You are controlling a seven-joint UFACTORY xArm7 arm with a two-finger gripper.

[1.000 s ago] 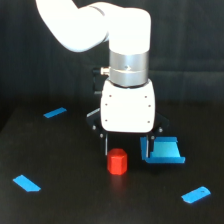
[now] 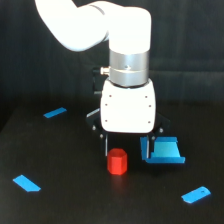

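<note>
A small red block (image 2: 117, 161) rests on the dark table, below my gripper in the camera view. My gripper (image 2: 128, 150) points downward with its two dark fingers spread wide apart, so it is open. The left finger comes down close to the block's upper left edge; whether they touch cannot be told. No object is held between the fingers. Behind the right finger lies a shallow blue tray (image 2: 166, 160), partly hidden by that finger. It looks empty where it shows.
Blue strips lie flat on the table: one at the front left (image 2: 26, 184), one at the front right (image 2: 196, 195) and one at the back left (image 2: 55, 112). Much of the table's left side is bare.
</note>
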